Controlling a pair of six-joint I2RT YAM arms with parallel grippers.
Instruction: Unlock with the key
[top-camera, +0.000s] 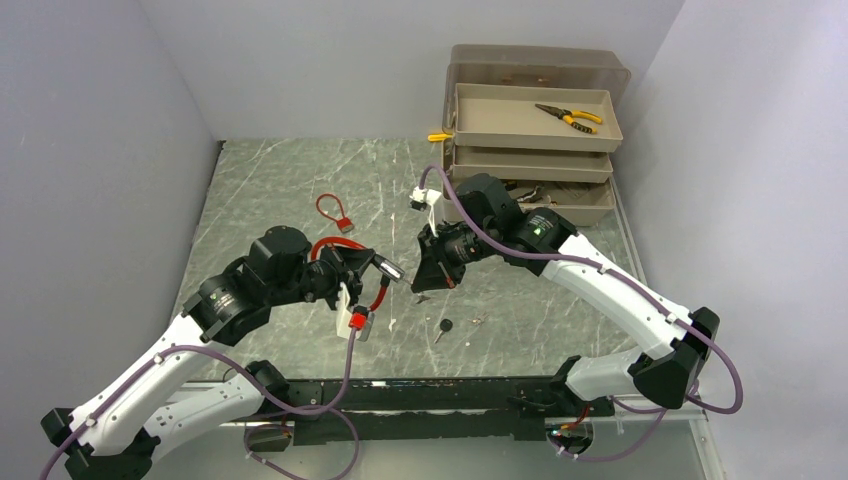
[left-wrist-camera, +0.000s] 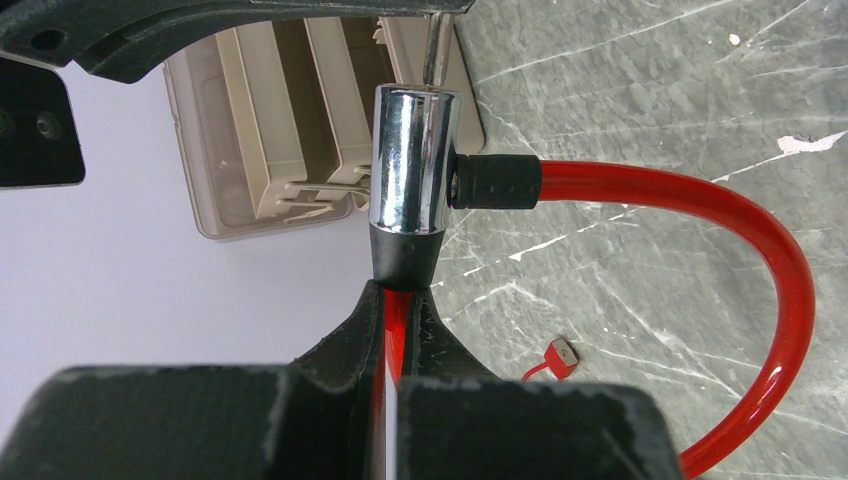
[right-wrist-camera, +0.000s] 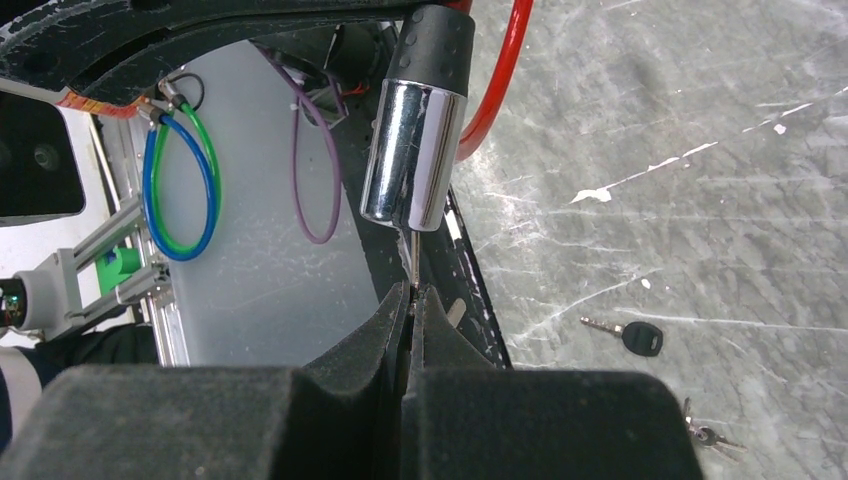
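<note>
A red cable lock with a chrome barrel (left-wrist-camera: 410, 155) is held by my left gripper, shut on the red cable (left-wrist-camera: 680, 195) just beside the barrel's black sleeve. A thin metal key (right-wrist-camera: 415, 260) runs from the barrel's end into my right gripper, which is shut on it. In the top view the two grippers face each other over the middle of the table, with the barrel (top-camera: 390, 268) between them.
A second red lock (top-camera: 344, 224) lies behind the left arm. Loose keys (right-wrist-camera: 643, 338) lie on the marble table (top-camera: 250, 170) near the front. A tiered toolbox (top-camera: 532, 110) with pliers stands at the back right.
</note>
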